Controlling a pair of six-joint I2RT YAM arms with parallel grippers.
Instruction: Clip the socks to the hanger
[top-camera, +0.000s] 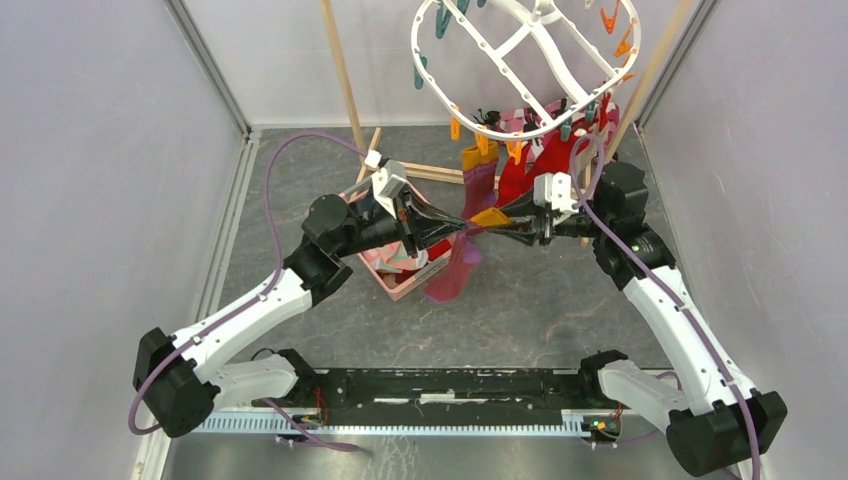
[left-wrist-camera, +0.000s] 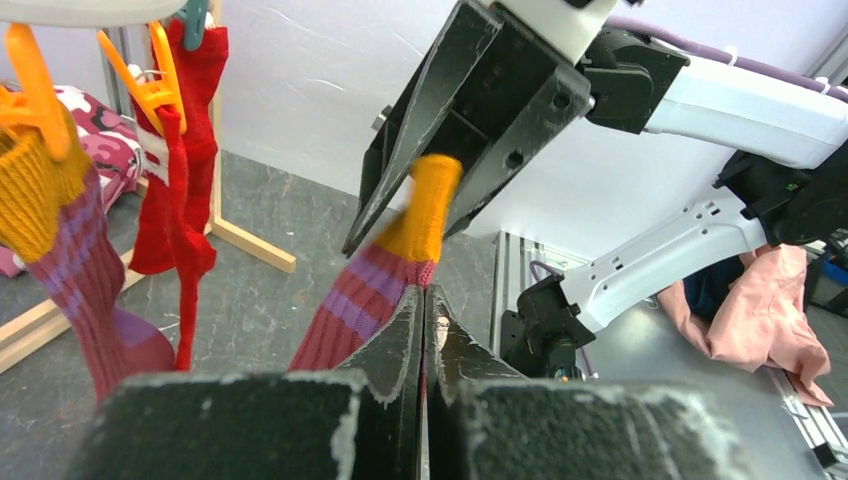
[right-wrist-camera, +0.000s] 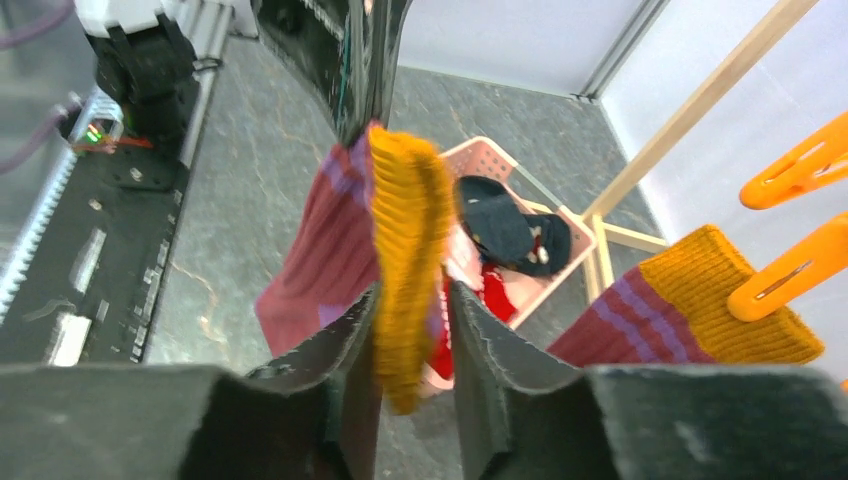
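A maroon and purple sock (top-camera: 452, 275) with a yellow cuff hangs between my two arms. The left gripper (top-camera: 463, 226) is shut on it just below the cuff. Around the yellow cuff stands my right gripper, its fingers part open on either side, the cuff between them; in the left wrist view its fingers (left-wrist-camera: 415, 130) flank the cuff too. A matching sock (top-camera: 480, 175) hangs from the white round hanger (top-camera: 428, 75), with orange clips (left-wrist-camera: 150, 85) on its cuff and on a red sock (left-wrist-camera: 190, 200).
A pink basket (top-camera: 402, 290) with more clothing sits on the floor beneath my left gripper. Wooden stand poles (top-camera: 345, 75) rise either side of the hanger. Spare clips, teal (top-camera: 420, 72) and orange, line the hanger's rim.
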